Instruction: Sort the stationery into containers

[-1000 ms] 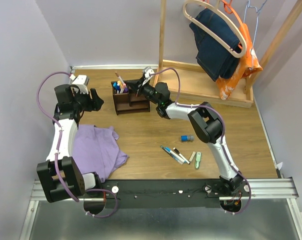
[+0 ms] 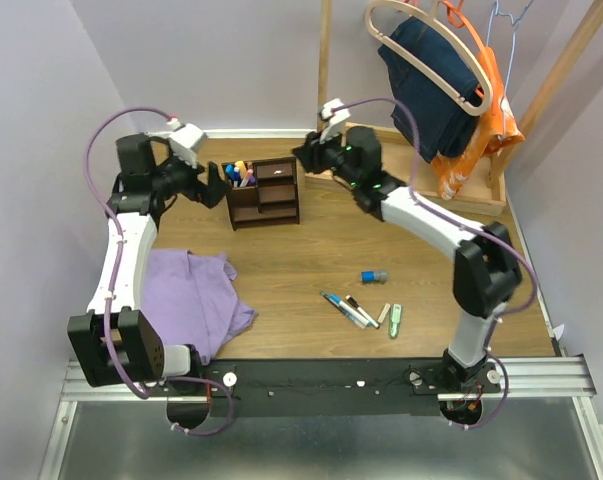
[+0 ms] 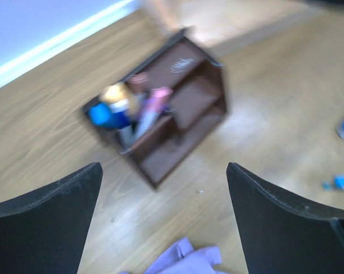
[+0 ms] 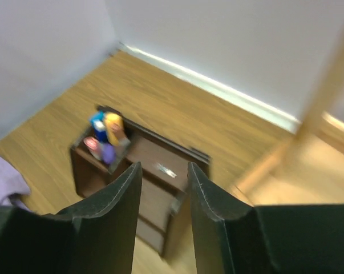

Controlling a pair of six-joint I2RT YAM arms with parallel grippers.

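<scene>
A dark brown organizer [image 2: 264, 220] stands at the back of the table, with several markers [image 2: 239, 175] upright in its left compartment. My left gripper [image 2: 213, 185] is left of it, open and empty; the organizer [image 3: 186, 103] appears ahead of its fingers in the left wrist view. Right of the organizer, raised above the table, my right gripper [image 2: 303, 155] has a narrow gap between its fingers and nothing in it. Loose on the table lie blue and white pens [image 2: 346, 308], a black-capped marker [image 2: 361, 311], a small pale stick [image 2: 383, 313], a green cutter [image 2: 395, 320] and a blue cylinder [image 2: 373, 276].
A purple cloth [image 2: 191, 298] covers the front left. A wooden rack [image 2: 421, 180] with hanging clothes [image 2: 426, 85] occupies the back right. The table's middle [image 2: 291, 280] is bare.
A marker held upright over the left compartment is now in it, released. My right gripper has pulled back to the right; my left gripper opened and shifted right toward the organizer.
</scene>
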